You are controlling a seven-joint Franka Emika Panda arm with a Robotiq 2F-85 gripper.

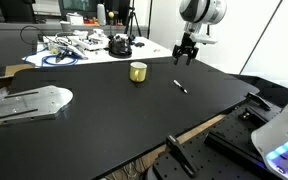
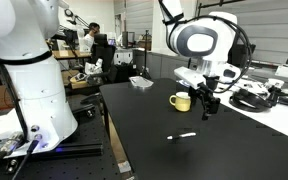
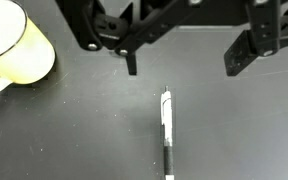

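Note:
A pen with a white half and a black half lies flat on the dark table; the pen [image 1: 181,87] is near the middle in exterior view 1 and the pen [image 2: 181,136] is in front of the arm in exterior view 2. From above, the wrist view has the pen [image 3: 168,135] below the gap between the fingertips. My gripper is open, its fingers wide apart and empty. It hangs clear above the table, as the gripper [image 1: 184,58] in exterior view 1 confirms. To one side stands a yellow mug [image 3: 22,55], white inside.
The mug [image 1: 137,72] is upright a short way from the pen. A silver plate-like piece [image 1: 34,104] lies at the left of exterior view 1. A cluttered white table [image 1: 79,50] stands behind. Much of the dark tabletop is bare.

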